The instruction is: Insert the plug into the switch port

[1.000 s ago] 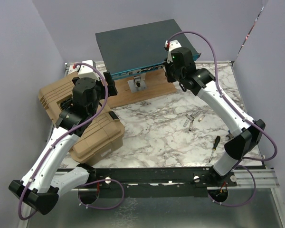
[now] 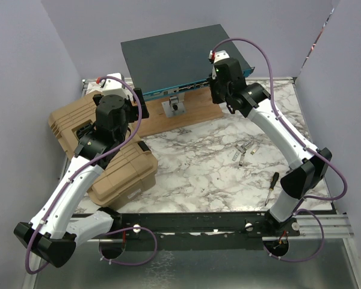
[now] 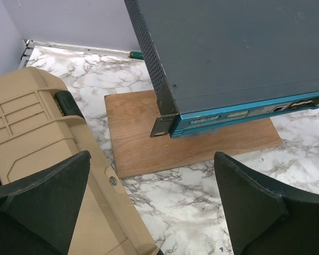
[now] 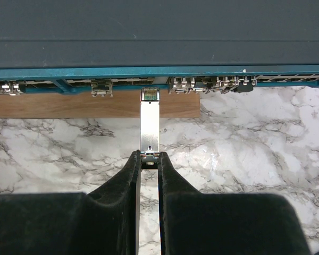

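Note:
The grey switch with a teal front stands at the back, its port row across the upper part of the right wrist view. My right gripper is shut on a silver plug, whose far end sits just below the port row, between other fitted modules; whether it touches a port I cannot tell. My left gripper hangs open near the switch's left front corner, nothing between its fingers.
Tan cases lie at the left. A wooden board is under the switch. Loose small modules and a screwdriver lie on the marble table at the right; the front middle is clear.
The right arm's elbow has shifted slightly toward the back left over the last second. The left arm has moved very slightly. The switch stays where it was.

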